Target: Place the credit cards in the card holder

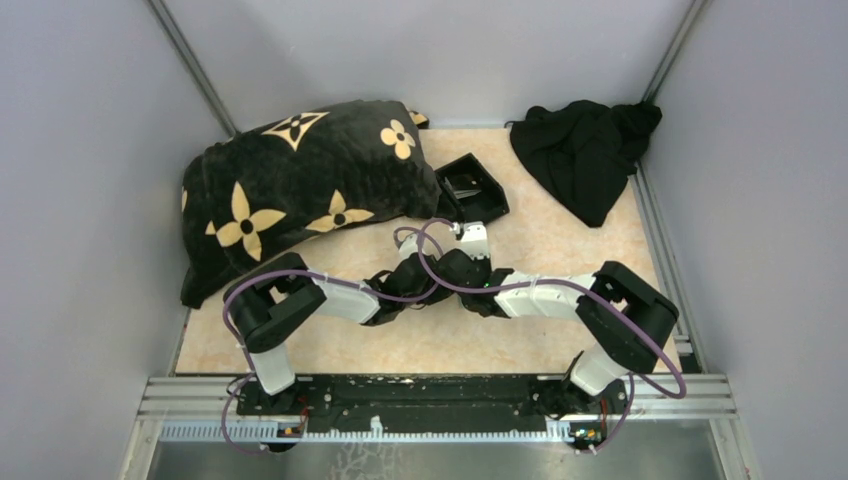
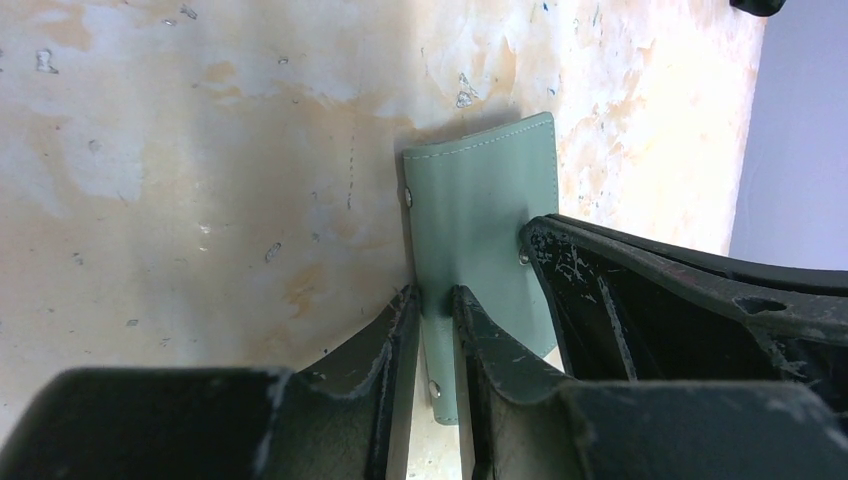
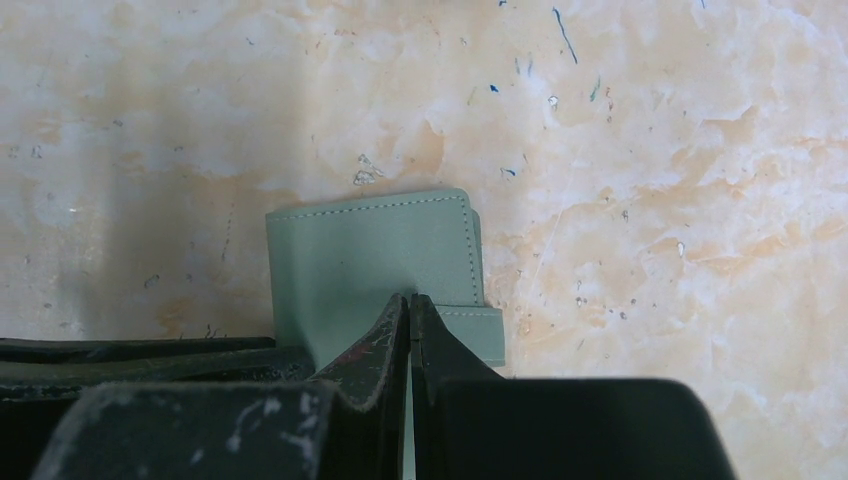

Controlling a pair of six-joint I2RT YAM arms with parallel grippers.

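The green card holder (image 2: pixel 480 195) lies on the table, folded, with a stitched border. Its left, spine-like edge is pinched by my left gripper, one fingertip on either side. Above the same holder (image 3: pixel 370 245), my right gripper is shut, its tips together at the green surface beside the strap-like tab (image 3: pixel 475 330); nothing shows between them. Whether the tips press on the holder cannot be told. In the top view both arms hide the holder. No credit card can be made out in either wrist view.
Behind the grippers stands an open black box (image 1: pixel 494 190) with some small items inside. A dark patterned pillow (image 1: pixel 310 170) fills the back left, and black cloth (image 1: pixel 585 150) lies back right. The front table strip is clear.
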